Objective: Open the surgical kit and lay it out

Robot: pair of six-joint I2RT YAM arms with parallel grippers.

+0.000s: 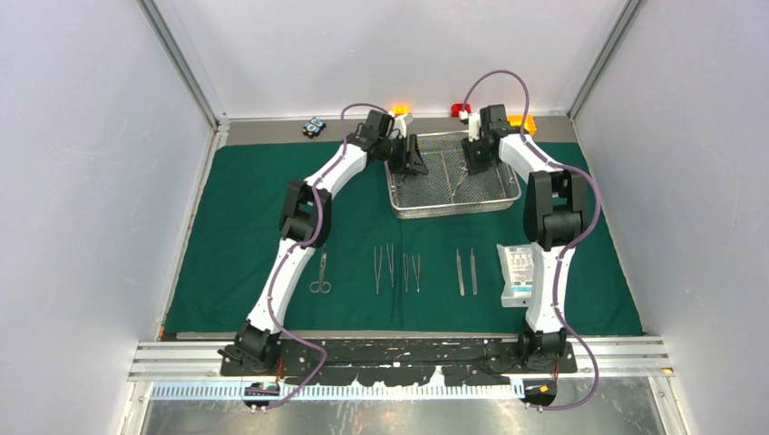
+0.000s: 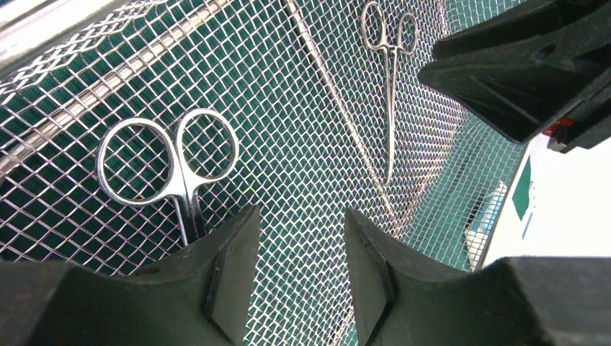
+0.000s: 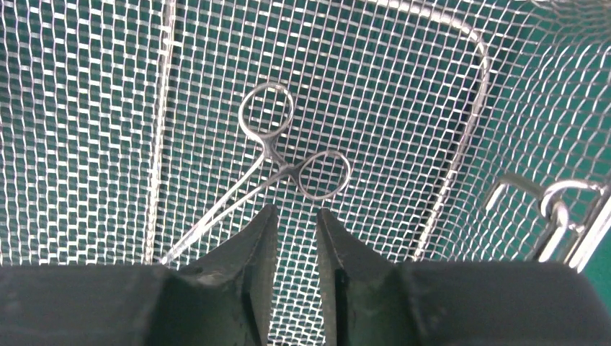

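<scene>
Both grippers hang over the wire mesh basket (image 1: pixel 453 213). In the left wrist view, ringed scissors (image 2: pixel 184 180) lie on the mesh, their shafts running out of sight behind one of my left fingers (image 2: pixel 234 267). My left gripper has its fingers apart, with only mesh showing between them. A thinner ringed instrument (image 3: pixel 270 162) rests on the mesh in the basket's right part, its slim end pointing lower left in the right wrist view. My right gripper is part open just below its rings in that view, nothing between the fingers.
On the green cloth in front lie scissors (image 1: pixel 322 272), several slim tweezers (image 1: pixel 378 272), two narrow handles (image 1: pixel 461 272) and a white package (image 1: pixel 515 272). Basket walls surround both grippers. The cloth's left side is clear.
</scene>
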